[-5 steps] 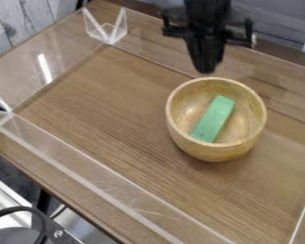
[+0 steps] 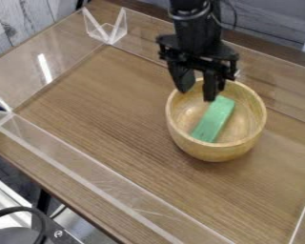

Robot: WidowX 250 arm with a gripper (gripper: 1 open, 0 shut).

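A round wooden bowl [image 2: 186,132] stands right of the table's middle, with a green rectangular block [image 2: 213,120] lying in it. The black gripper [image 2: 196,82] hangs over the back part of the bowl, its fingers pointing down and spread apart. Nothing shows held between them.
A clear transparent container [image 2: 104,24] stands at the back left. The wooden table [image 2: 79,124] is otherwise bare across its left and front. A dark cable-like piece [image 2: 28,214] shows at the lower left edge.
The gripper has come lower and toward the front, from behind the bowl to over its back part. The bowl and green block look unmoved.
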